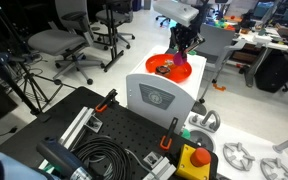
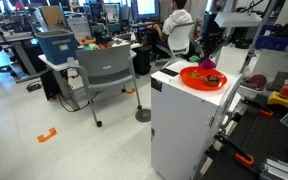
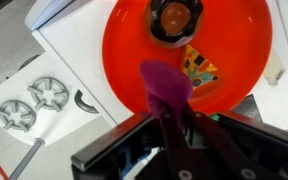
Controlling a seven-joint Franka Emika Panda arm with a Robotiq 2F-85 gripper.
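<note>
A purple object (image 3: 164, 84) hangs from my gripper, which is shut on it. In exterior view 2 the purple object (image 2: 208, 64) is just above the red-orange plate (image 2: 190, 75), with a small gap that is hard to judge. My gripper (image 1: 182, 50) is over the plate's right part in exterior view 1. On the plate (image 3: 130, 62) lie a dark brown round item (image 3: 174, 18) and a small yellow, patterned wedge (image 3: 198, 66). The fingers hide the top of the purple object.
The plate rests on a white cabinet top (image 1: 144, 62). Toy stove burners (image 3: 50, 92) lie beside it in the wrist view. A sink faucet (image 1: 206, 118) and a red-and-yellow button box (image 1: 195, 160) stand nearer the front right.
</note>
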